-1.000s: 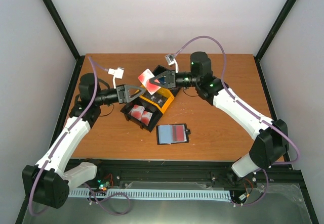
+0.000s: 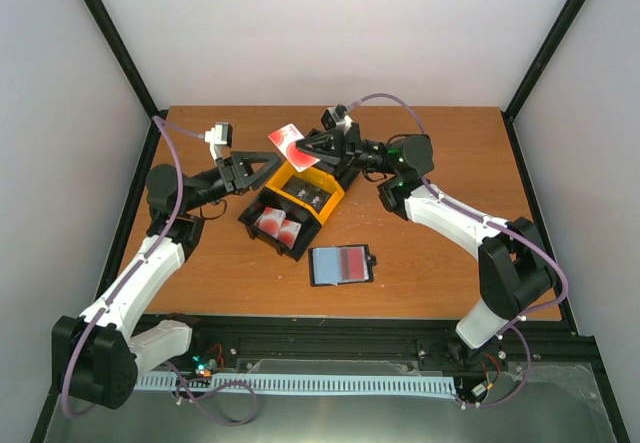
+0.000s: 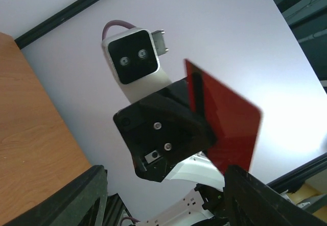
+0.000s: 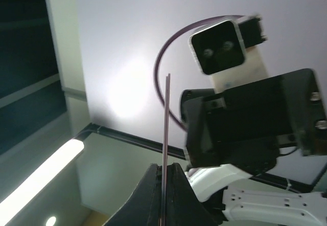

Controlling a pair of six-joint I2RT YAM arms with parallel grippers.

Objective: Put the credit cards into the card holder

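Observation:
A red-and-white card (image 2: 288,143) is held up above the organizer by my right gripper (image 2: 301,147). In the right wrist view this card (image 4: 166,119) stands edge-on, pinched between the shut fingers; its red face (image 3: 232,119) fills part of the left wrist view. My left gripper (image 2: 274,161) is beside the card on the left, its fingers (image 3: 76,198) apart with nothing between them. On the table in front lies the open card holder (image 2: 340,265), with a bluish side and a reddish side. Two more red-and-white cards (image 2: 270,221) sit in the organizer.
The black-and-yellow organizer (image 2: 328,215) stands in mid-table beneath both grippers, dark cards (image 2: 305,191) in its yellow section. Bare wooden table (image 2: 450,273) lies right of the card holder and at the left front.
From lower left, my left gripper has moved up toward the card, came close to it, and now stands slightly apart. The right arm has shifted a little, the card tilting differently. The card holder has not moved.

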